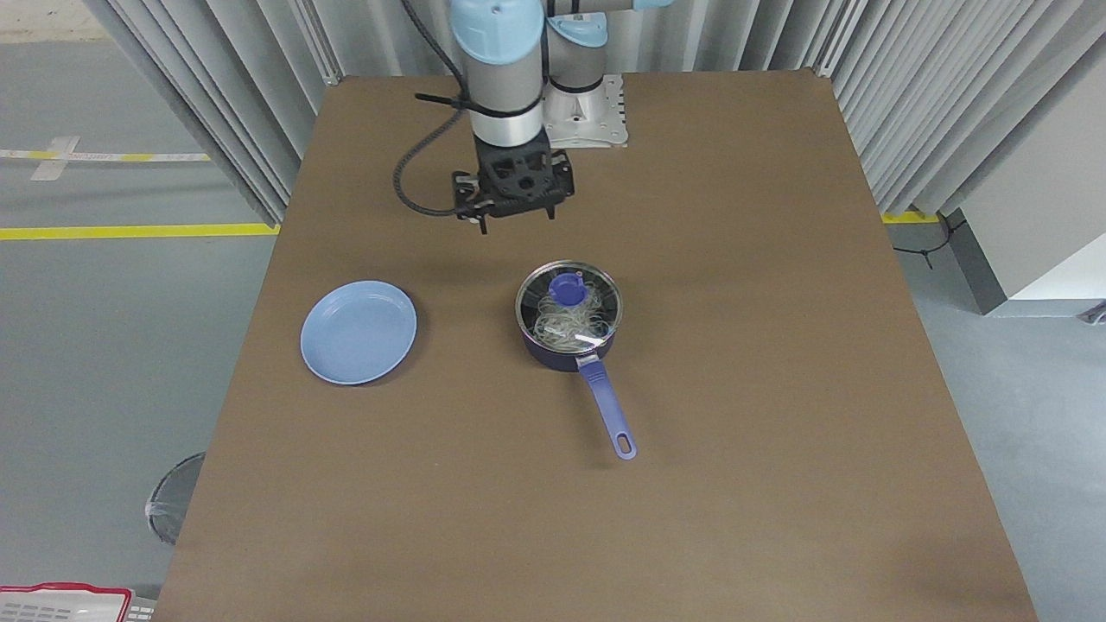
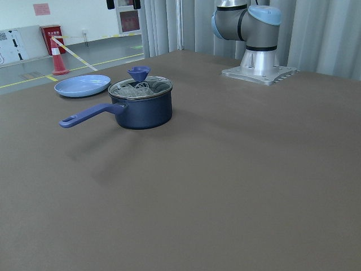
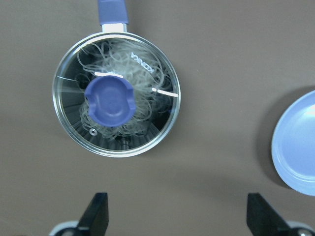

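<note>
A dark blue saucepan (image 2: 144, 116) with a glass lid (image 1: 560, 321), a blue knob (image 3: 109, 101) and a long blue handle (image 1: 607, 409) sits on the brown table, pale stringy contents showing through the lid. A light blue plate (image 1: 358, 332) lies beside it, left in the front view. My gripper hangs above the table, behind the pan and clear of it; in the wrist view its two black fingers stand wide apart with nothing between them.
The brown table (image 1: 778, 435) is otherwise bare, with wide free room at the front and right. The robot's base (image 2: 256, 70) stands at the back edge.
</note>
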